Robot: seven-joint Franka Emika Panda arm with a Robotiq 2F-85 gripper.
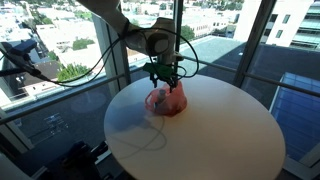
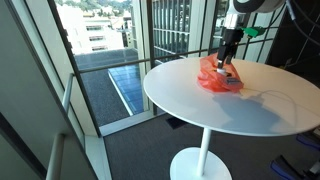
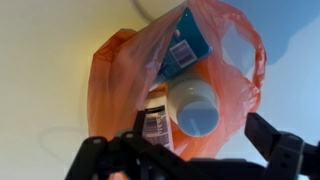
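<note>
A translucent orange-red bag (image 1: pixel 176 102) lies on the white round table (image 1: pixel 230 135), its mouth facing up. Inside it, in the wrist view, are a white-capped bottle (image 3: pixel 194 107), a teal box (image 3: pixel 181 47) with a pale label, and a small item with a printed white label (image 3: pixel 156 121). My gripper is open above the bag, its dark fingers apart on either side of the bottle, with nothing held. From the second exterior view, the bag (image 2: pixel 210 76) sits beneath the gripper, and a pale object shows at its opening.
Most of the table (image 2: pixel 190 110) around the bag is bare. Tall windows (image 1: pixel 225 35) stand close behind it. A black cable (image 1: pixel 100 65) loops beside the arm.
</note>
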